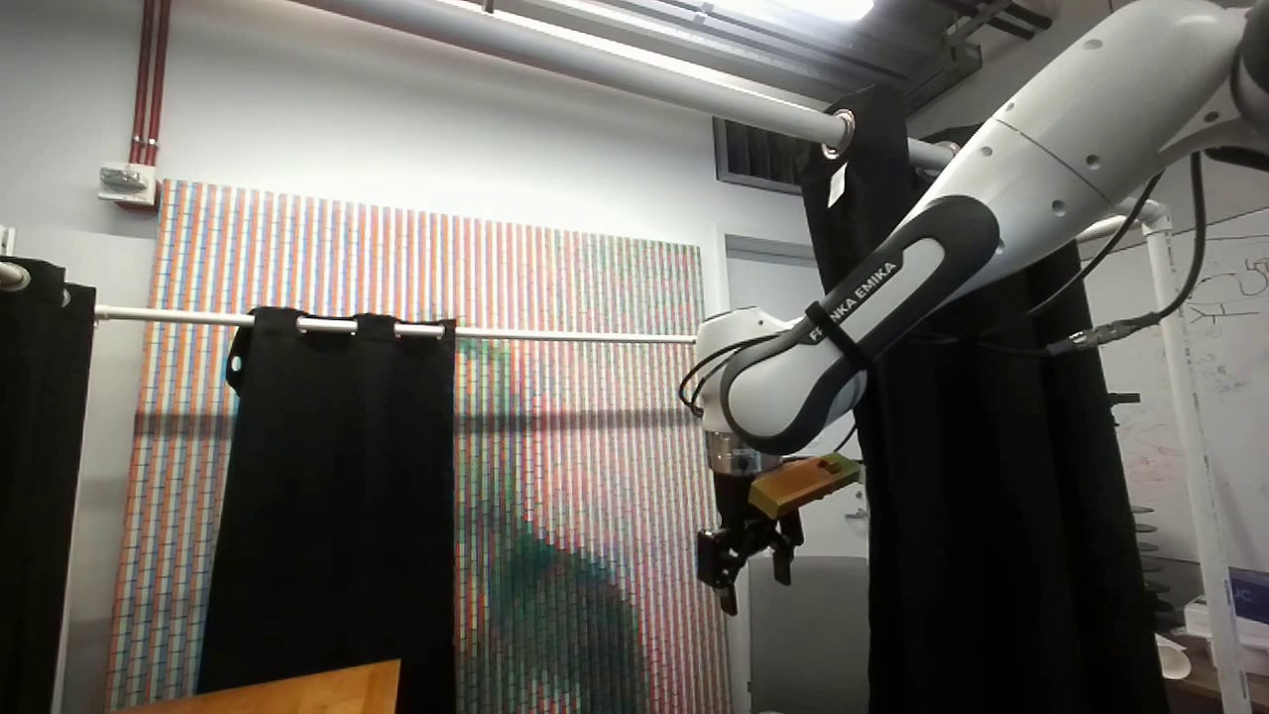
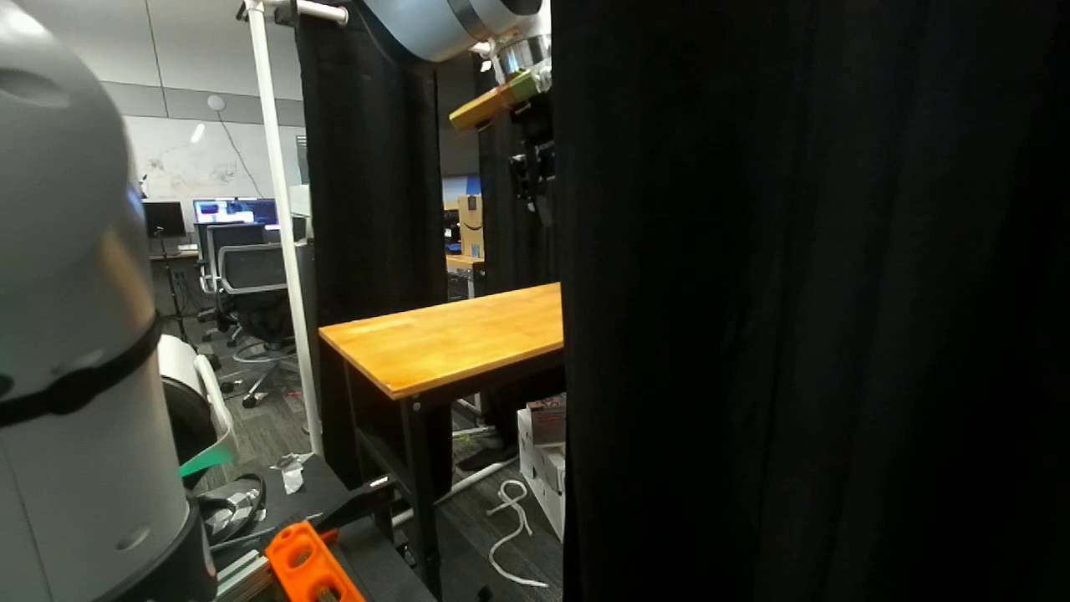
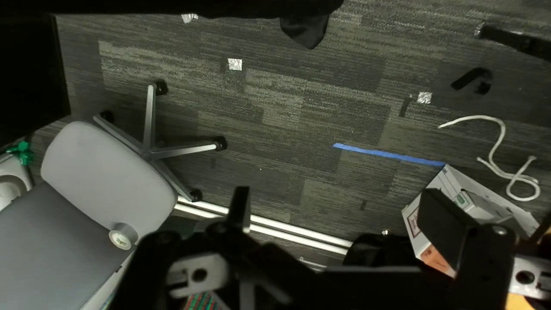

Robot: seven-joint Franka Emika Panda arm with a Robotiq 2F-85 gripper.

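Note:
High in the air, my black gripper (image 1: 756,583) hangs open and empty, well to the right of the wooden table's corner (image 1: 345,690) in the first exterior view. From below the wrist, a yellow-and-green block-shaped fitting (image 1: 805,482) juts out beside it. In the wrist view the two fingers (image 3: 239,209) stand wide apart, with only the carpeted floor far below between them. The second exterior view shows the gripper (image 2: 537,181) partly cut off by a black curtain, above the bare visible part of the tabletop (image 2: 451,336).
Black curtains (image 1: 987,512) hang close behind the arm. Below in the wrist view are a grey office chair (image 3: 108,175), a white box (image 3: 444,206), a white rope (image 3: 498,150) and blue tape (image 3: 390,154) on the floor. An orange tool (image 2: 311,567) lies near the arm's base.

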